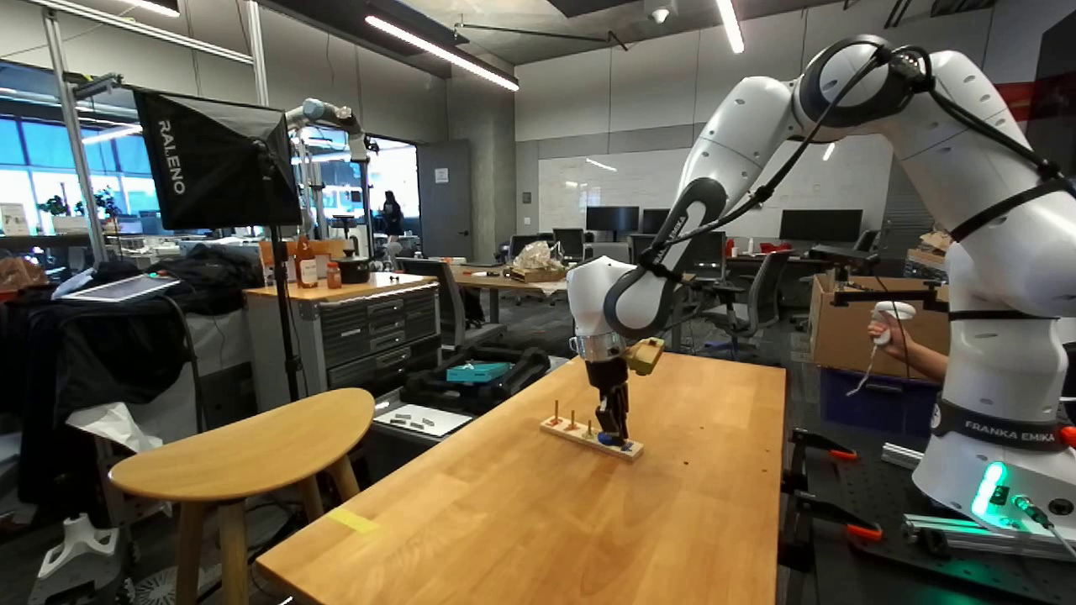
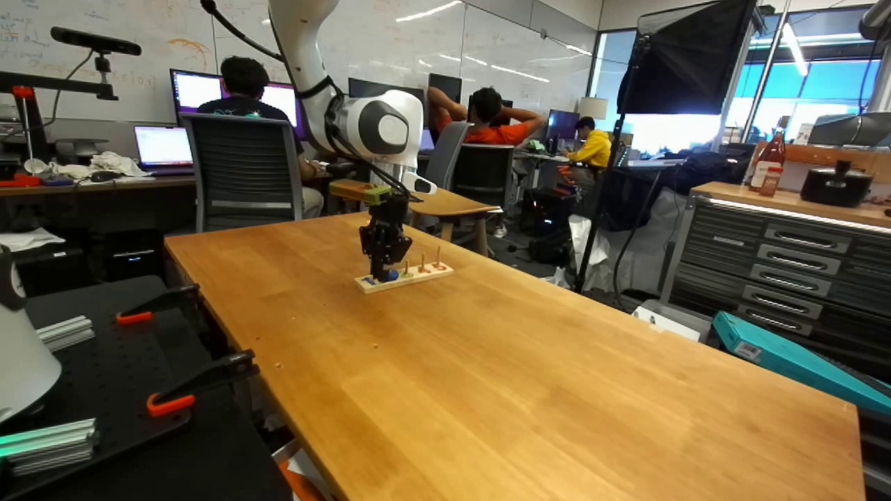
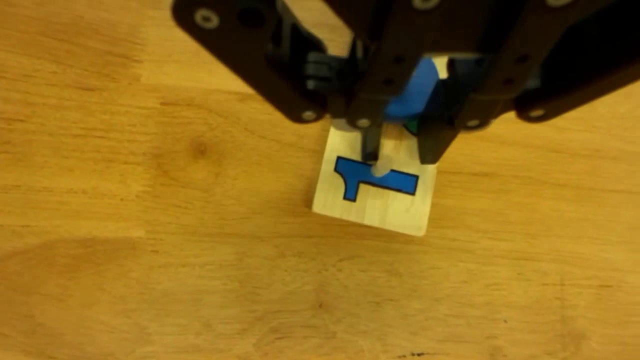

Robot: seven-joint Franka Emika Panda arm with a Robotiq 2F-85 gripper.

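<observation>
A narrow wooden peg board (image 1: 590, 437) lies on the table, with upright pegs along it. Its near end in the wrist view bears a blue numeral 1 (image 3: 354, 174) beside a short pale peg (image 3: 381, 167). My gripper is low over this end, fingertips apart, with bare board showing between them. A rounded blue piece (image 3: 417, 90) shows beyond the fingertips, partly hidden by the fingers. In the second exterior view the blue piece (image 2: 392, 275) sits at the board, right beside my gripper (image 2: 381, 277). Whether the fingers touch it, I cannot tell.
The wooden table (image 2: 534, 359) is clear around the board. Clamps (image 1: 827, 444) with orange tips sit on the black plate beside its robot-side edge. A wooden stool (image 1: 247, 444) stands off the table's far side.
</observation>
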